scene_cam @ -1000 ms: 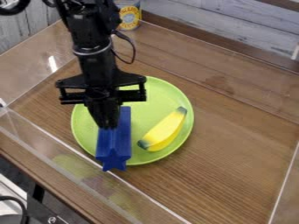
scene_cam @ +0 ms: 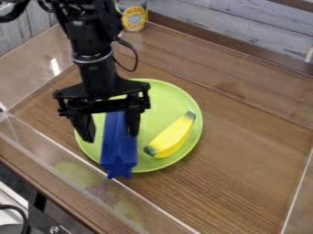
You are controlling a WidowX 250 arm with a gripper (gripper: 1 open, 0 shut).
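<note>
A black robot gripper [scene_cam: 110, 119] hangs over the left part of a green plate [scene_cam: 166, 99], its fingers open and spread on either side of the upper end of a blue bar-shaped object [scene_cam: 119, 155]. The blue object lies on the plate, its lower end reaching past the front rim. A yellow banana [scene_cam: 170, 135] lies on the plate to the right of the blue object, apart from the gripper.
The wooden table [scene_cam: 232, 174] is clear to the right. A can with a yellow label [scene_cam: 134, 16] stands at the back. A pale strip runs along the left front, and a black cable lies at the bottom left.
The gripper has moved left and slightly down over the plate, its fingers now wider around the blue object. The banana and plate have stayed in place.
</note>
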